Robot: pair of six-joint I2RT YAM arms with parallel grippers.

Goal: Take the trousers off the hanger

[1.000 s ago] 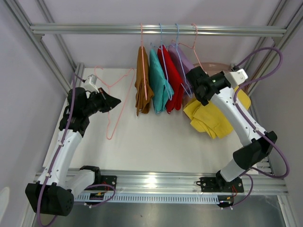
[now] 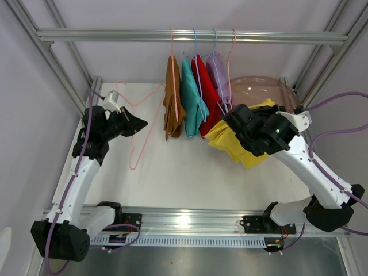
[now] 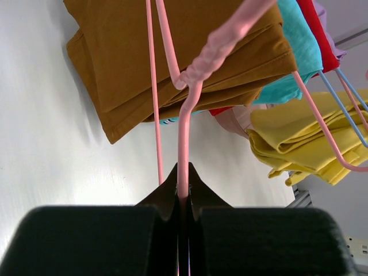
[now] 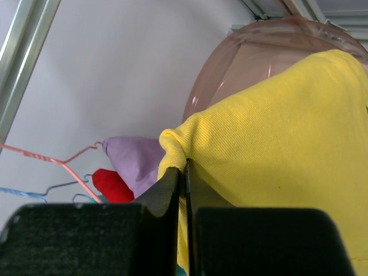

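The yellow trousers [image 2: 236,144] hang in folds from my right gripper, shut on their gathered edge. In the right wrist view they fill the right side. My left gripper is shut on a pink hanger [image 3: 192,98], which appears bare in the top view, over the white board. Brown [image 2: 173,98], teal [image 2: 192,103], red [image 2: 207,103] and purple [image 2: 218,77] garments hang on pink and blue hangers from the rail [image 2: 115,35].
A translucent pinkish-brown basin [image 2: 259,86] stands at the back right behind the yellow trousers. The front middle of the white board [image 2: 184,178] is clear. Metal frame posts bound both sides.
My right arm has swung down and toward the front, carrying the yellow trousers left and forward, uncovering more of the basin. The left arm has stayed still.
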